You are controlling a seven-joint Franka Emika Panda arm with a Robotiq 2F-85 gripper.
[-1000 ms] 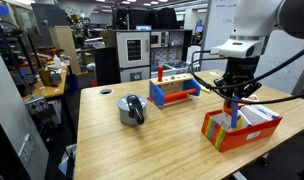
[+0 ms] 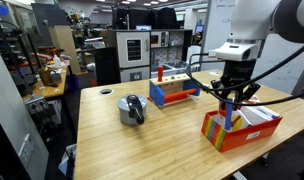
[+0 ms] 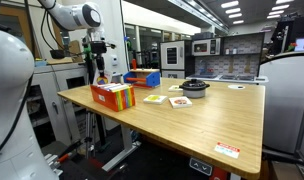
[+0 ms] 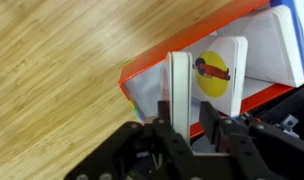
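In the wrist view, an upright book or slim box with a pale spine (image 4: 179,88) stands at the near end of a red-rimmed box (image 4: 142,66). My gripper is right at it, with dark fingers to either side; whether they touch it is unclear. Exterior view 1 has the gripper (image 2: 228,100) pointing down into the red box (image 2: 254,138), beside a blue and white item. Exterior view 2 shows the same red box (image 3: 114,98) at the table's end, the gripper above it, reaching down.
A white book with a yellow circle (image 4: 212,66) lies beside the spine inside the box. On the table are a pot (image 2: 130,110), a blue and red rack (image 2: 174,88) and flat cards (image 3: 180,101).
The gripper has come slightly lower and to the left over the box. Box, pot and rack have stayed in place.
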